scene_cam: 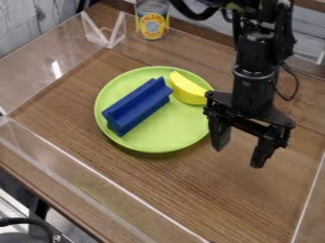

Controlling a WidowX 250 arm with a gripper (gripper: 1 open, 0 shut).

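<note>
My black gripper [241,140] hangs open over the bare wood to the right of a green plate [172,137], its fingers pointing down with nothing visible between them. On the plate lie a long blue block [137,106] on the left and a yellow banana-shaped piece [188,88] at the upper right.
A can with a yellow label [152,24] stands at the back, near a clear plastic piece [105,28]. The wooden table [152,199] is free in front and at the left. Clear rims run along its edges, and a dark cable shows at the lower left.
</note>
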